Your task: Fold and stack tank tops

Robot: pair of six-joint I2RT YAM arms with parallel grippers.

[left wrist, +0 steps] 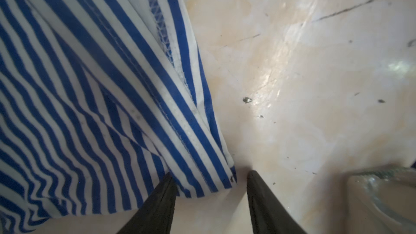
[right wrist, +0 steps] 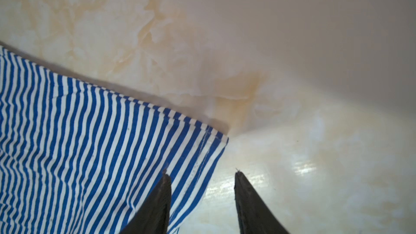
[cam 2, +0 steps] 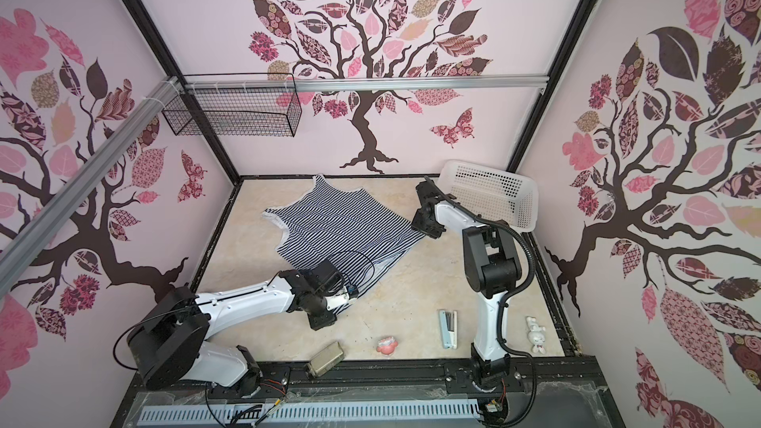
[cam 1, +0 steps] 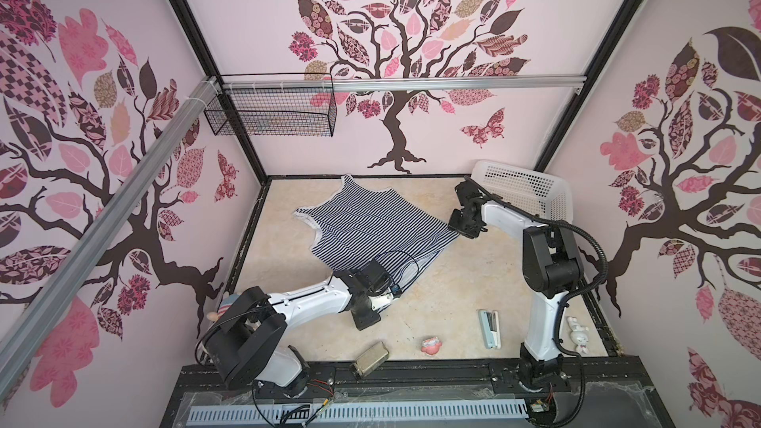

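Note:
A blue-and-white striped tank top [cam 1: 380, 222] lies spread on the table, its hem running diagonally toward the back right. In the left wrist view, a pointed corner of the striped cloth [left wrist: 186, 156] reaches between the parted fingers of my left gripper; the fingers are open around it. My right gripper is open over the right-hand corner of the tank top [right wrist: 190, 151], one finger above the cloth and the other above bare table. From above, the left arm hides part of the near cloth.
A white plastic basket [cam 1: 547, 190] stands at the back right. Near the front edge are a tan block [cam 1: 371, 359], a pink-and-white item [cam 1: 431, 345], a stapler-like object [cam 1: 490, 329] and a white figurine [cam 1: 578, 334]. Table between tank top and stapler-like object is bare.

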